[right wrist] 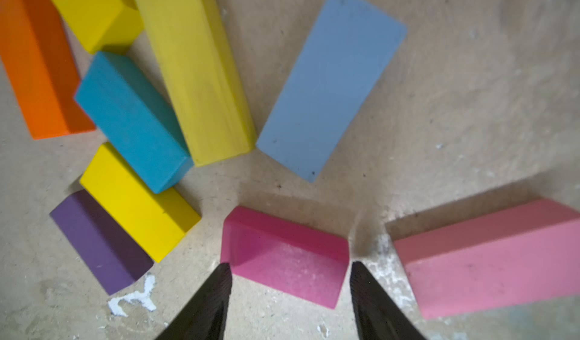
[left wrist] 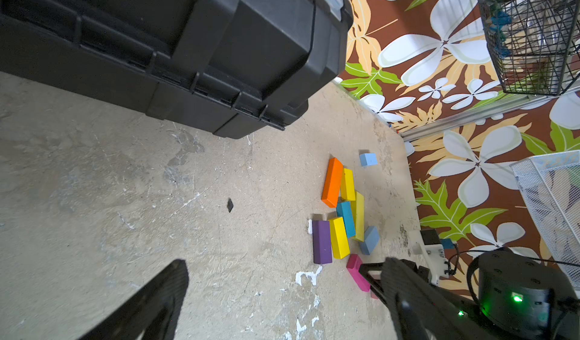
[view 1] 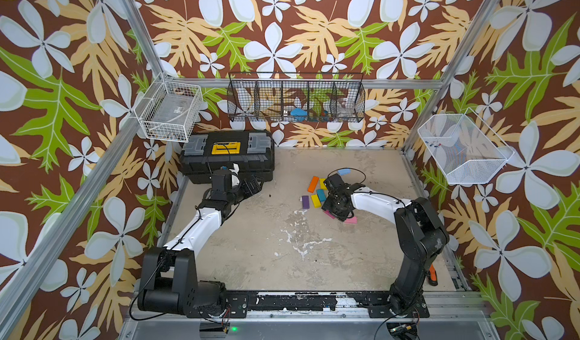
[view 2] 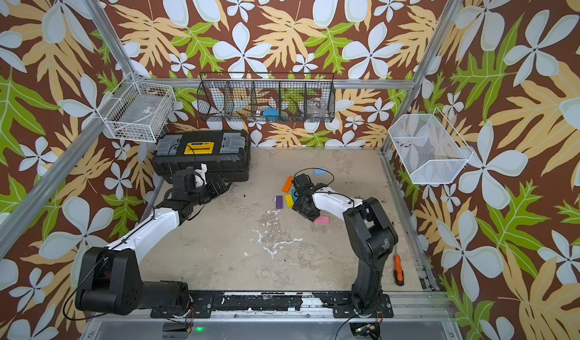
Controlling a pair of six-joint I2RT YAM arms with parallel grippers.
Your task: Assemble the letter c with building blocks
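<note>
In the right wrist view a magenta block (right wrist: 287, 258) lies on the table between the spread fingers of my right gripper; whether they touch its ends I cannot tell. To its right is a pink block (right wrist: 489, 258), apart from it. Up and left lie purple (right wrist: 102, 240), short yellow (right wrist: 140, 201), teal (right wrist: 134, 122), long yellow (right wrist: 193, 68), another yellow (right wrist: 93, 10) and orange (right wrist: 42, 56) blocks, close together. A grey-blue block (right wrist: 332, 83) angles near the long yellow one. My left gripper is open and empty, over bare table.
A black toolbox (view 1: 226, 155) stands at the back left, close to the left gripper. A light blue block (left wrist: 368, 159) lies apart at the back. An orange-handled screwdriver (view 2: 398, 270) is at the right edge. The front middle is clear.
</note>
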